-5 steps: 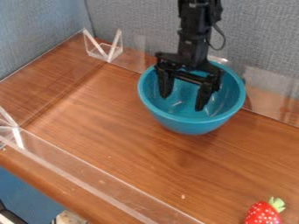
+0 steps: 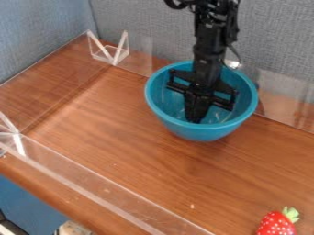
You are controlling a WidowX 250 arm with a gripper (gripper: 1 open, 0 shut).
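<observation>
A light blue bowl [image 2: 203, 128] stands on the wooden table [image 2: 123, 165] toward the back right. My black gripper [image 2: 196, 112] reaches down into it, its fingertips low near the bowl's bottom and close together. It looks shut, with nothing visible between the fingers, though the bowl's inside is partly hidden by the gripper. A red strawberry [image 2: 276, 223] with a green top lies at the front right, apart from the bowl.
Clear plastic edging runs along the back and front left of the table, with white corner pieces [image 2: 108, 48]. Grey padded walls stand behind and left. The table's middle and left are free.
My gripper has moved lower into the bowl, and its fingers have drawn together from their wider spread. The bowl and strawberry look unmoved.
</observation>
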